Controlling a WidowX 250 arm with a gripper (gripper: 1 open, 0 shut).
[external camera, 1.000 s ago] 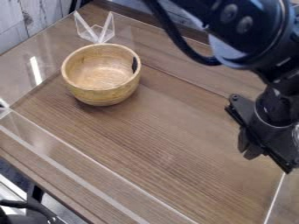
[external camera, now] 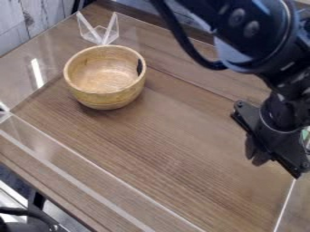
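Note:
The black gripper (external camera: 255, 154) is at the right of the camera view, low over the wooden table (external camera: 158, 168), with its fingertips angled down and left. It looks shut, and I see nothing held between its fingers. A wooden bowl (external camera: 105, 95) sits at the upper left of the table, well apart from the gripper.
A clear plastic piece (external camera: 100, 32) stands behind the bowl. A small green item, mostly hidden, shows at the right edge behind the arm. The middle and front of the table are clear. A dark cable lies off the table at the lower left.
The arm and gripper have shifted very slightly; the bowl and the rest stay where they were.

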